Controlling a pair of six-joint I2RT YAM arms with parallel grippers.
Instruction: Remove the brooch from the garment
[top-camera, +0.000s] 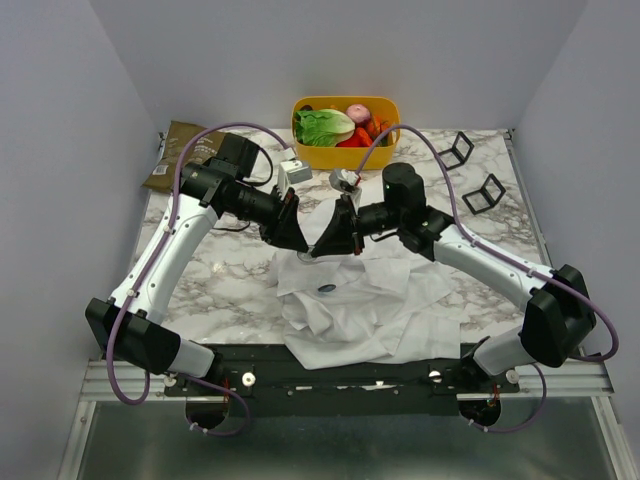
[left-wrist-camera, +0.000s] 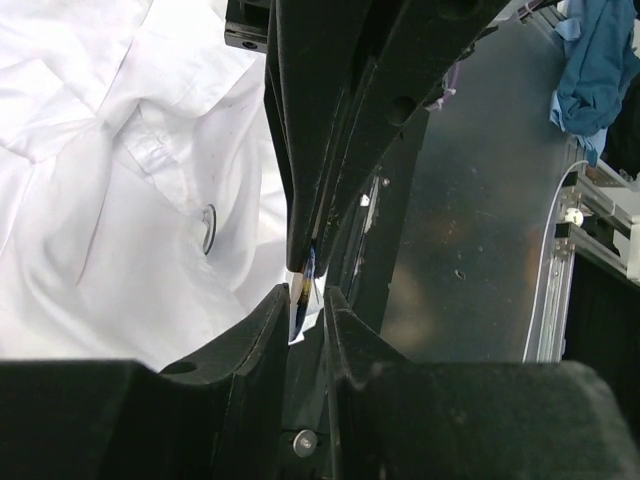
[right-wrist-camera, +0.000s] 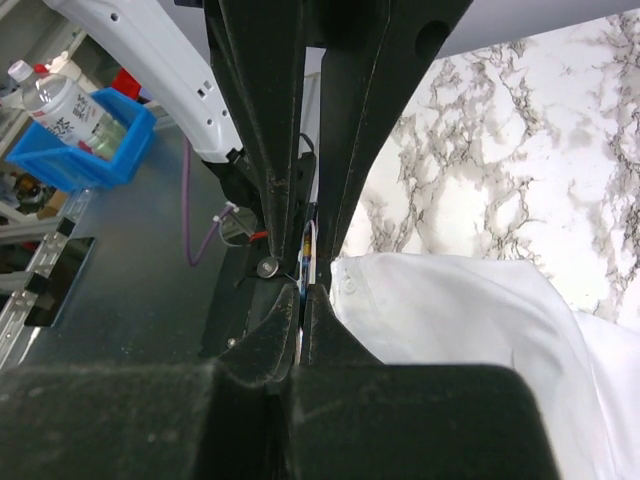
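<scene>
The white garment (top-camera: 375, 300) lies rumpled over the middle of the table. Above it, my two grippers meet tip to tip around a small thin piece, seemingly the brooch (top-camera: 306, 257), pale from the top view. Edge-on, the brooch (left-wrist-camera: 307, 278) shows blue and gold glints. My right gripper is shut with the thin brooch (right-wrist-camera: 307, 245) at its fingertips. My left gripper is part open, its fingers standing apart on either side of the brooch. Whether any cloth still clings to the piece, I cannot tell.
A small dark oval (top-camera: 327, 288) lies on the garment just in front of the grippers. At the back stands a yellow bin (top-camera: 350, 157) of vegetables. A brown bag (top-camera: 178, 150) and black frames (top-camera: 485, 194) flank it. Bare marble shows at left.
</scene>
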